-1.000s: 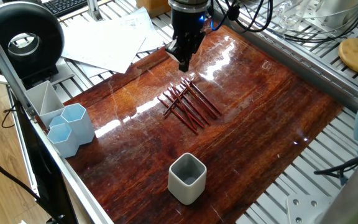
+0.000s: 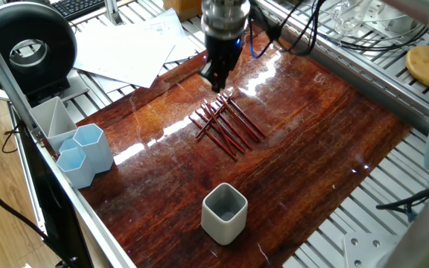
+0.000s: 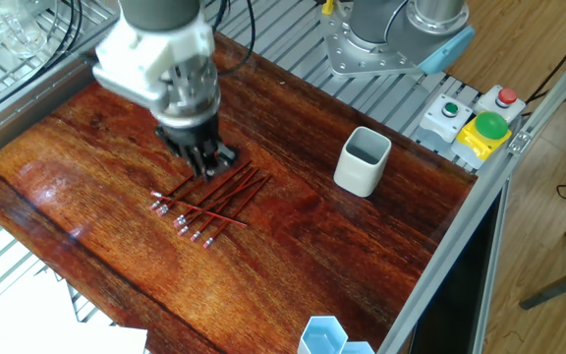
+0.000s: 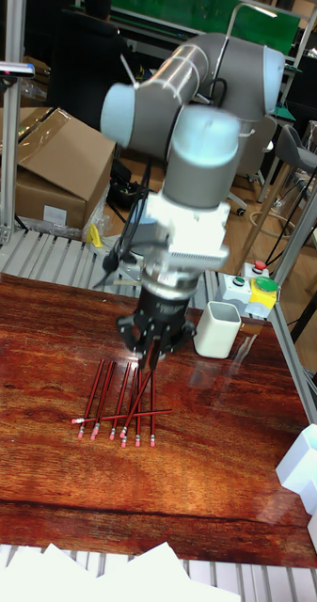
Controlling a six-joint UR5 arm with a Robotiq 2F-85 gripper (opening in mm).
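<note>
Several dark red pencils [image 4: 92,398] with pinkish eraser ends lie in a loose, crossing pile on the glossy brown table [image 2: 304,141]. Above the far end of that pile, in exterior view 1, hangs my black gripper [image 2: 213,80], pointing down. In exterior view 3 the gripper [image 4: 152,353] overlaps the upper ends of the pencils, so its exact height over them is unclear. Its fingers are dark and blurred, and whether they stand apart or together does not show. A white square cup [image 2: 224,216] stands upright and empty near the table's front edge.
Light blue hexagonal holders [image 2: 91,145] and a white container [image 2: 53,119] stand at the table's left edge. Papers [image 2: 129,56] lie beyond the back left. Bare tabletop surrounds the pencils, including the stretch toward the cup.
My gripper has come down a little, with more of the metal wrist visible, and it has turned slightly. The pencils and the cup stay where they were.
</note>
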